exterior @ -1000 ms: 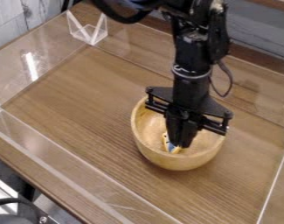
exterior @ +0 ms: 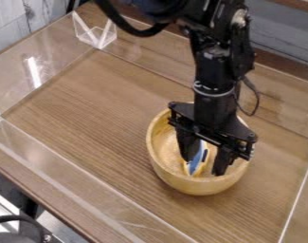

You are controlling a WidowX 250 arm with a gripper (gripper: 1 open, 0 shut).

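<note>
My black gripper [exterior: 207, 142] is lowered into a yellow bowl [exterior: 169, 171] at the centre right of the camera view, its fingers open. Between and below the fingers, a small blue and white object [exterior: 194, 162] lies in the bowl, partly hidden by the gripper. Whether the fingers touch it I cannot tell.
A clear plastic holder [exterior: 96, 27] stands at the top left. The wooden table [exterior: 67, 114] is clear to the left of the bowl and in front of it. A dark cable shows at the bottom left corner.
The gripper has turned slightly over the bowl, and more of the blue and white object shows than a second ago.
</note>
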